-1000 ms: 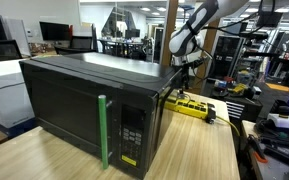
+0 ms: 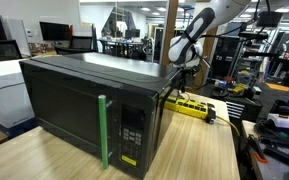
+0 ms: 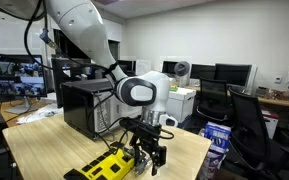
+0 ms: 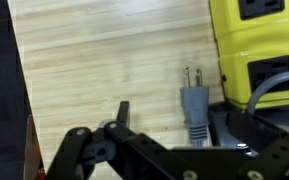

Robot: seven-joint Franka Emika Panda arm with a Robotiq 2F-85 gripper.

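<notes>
A grey two-prong plug (image 4: 194, 103) lies on the wooden table in the wrist view, its prongs pointing away from my gripper. The fingers stand open, with the plug in the gap between them as seen from above, closer to the right finger; contact cannot be made out. To the right is a yellow power strip (image 4: 259, 50) with black sockets. In exterior view 2 the strip (image 3: 102, 166) lies beside my gripper (image 3: 141, 160), which is low over the table there.
A large black microwave (image 2: 89, 105) takes up much of the table in exterior view 1. A grey cable (image 4: 269, 85) curves over the strip's edge. Bare tabletop (image 4: 94, 60) lies left of the plug.
The white arm has shifted slightly downward in exterior view 1. The microwave and the power strip look unmoved.
</notes>
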